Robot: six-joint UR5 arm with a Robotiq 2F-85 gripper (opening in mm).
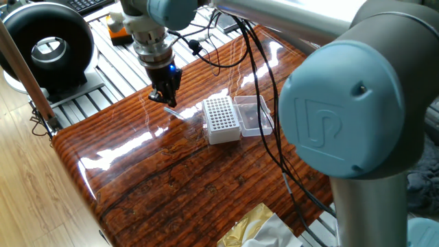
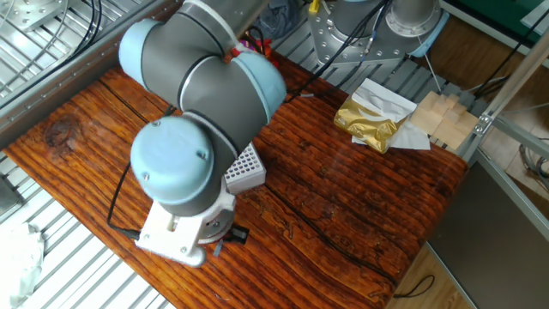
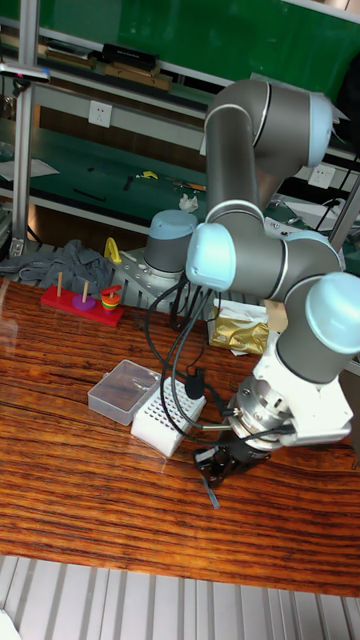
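Note:
The black gripper (image 1: 164,100) hangs over the table, pointing down, its dark fingers apart with nothing visible between them. Just below and beside its fingertips a small thin pale tube (image 1: 174,113) lies on the wood; in exterior view 3 this tube (image 3: 213,498) shows under the gripper (image 3: 211,473). To its right in exterior view 1 stands a white rack (image 1: 221,120) with rows of holes in its top. In exterior view 2 the arm hides part of the rack (image 2: 245,172) and most of the gripper.
A clear, empty-looking box lid (image 1: 253,115) lies against the rack. Black cables (image 1: 259,89) hang in front of it. A gold-and-white tissue pack (image 2: 373,118) and a red peg toy (image 3: 83,305) are at the table's edges. Much of the glossy tabletop (image 1: 151,185) is bare.

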